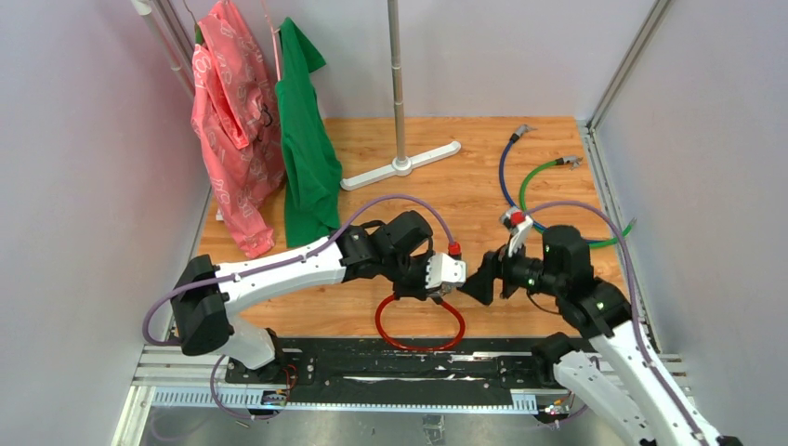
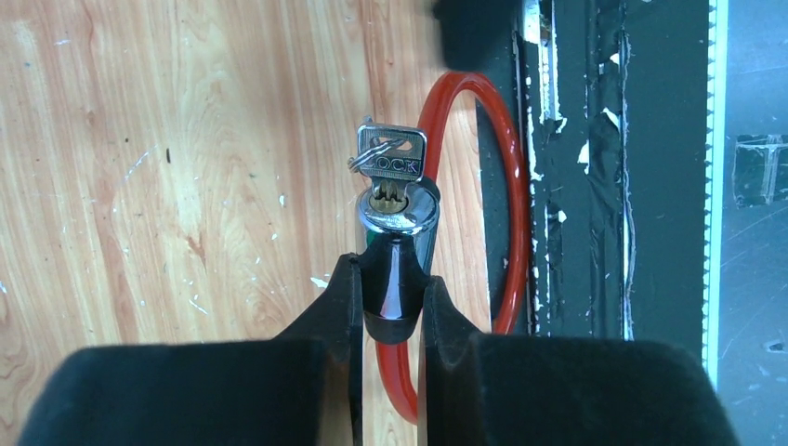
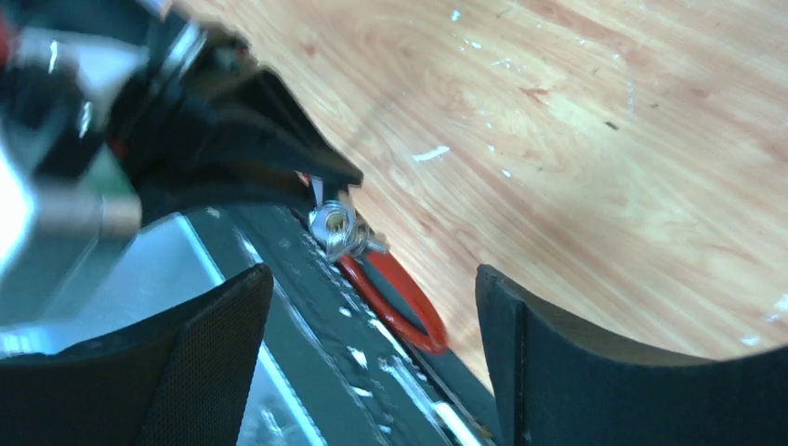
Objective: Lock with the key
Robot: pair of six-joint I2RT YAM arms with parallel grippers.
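Note:
In the left wrist view, the red cable lock (image 2: 513, 177) forms a loop, its chrome and black lock body (image 2: 392, 269) pinched between the fingers of my left gripper. A silver key (image 2: 392, 153) with a small wire ring sits in the keyhole at the top of that body. From the right wrist view, the lock's end (image 3: 336, 228) shows beyond the left gripper's dark fingers, a little blurred. My right gripper is open, its fingers wide apart with nothing between them. In the top view this right gripper (image 1: 485, 286) stands just right of the lock.
A blue cable lock (image 1: 503, 167) and a green one (image 1: 532, 174) lie at the back right, partly behind the right arm. A white stand base (image 1: 370, 177) is at the back. Pink (image 1: 228, 121) and green (image 1: 307, 149) garments hang left. Between lies bare wooden floor.

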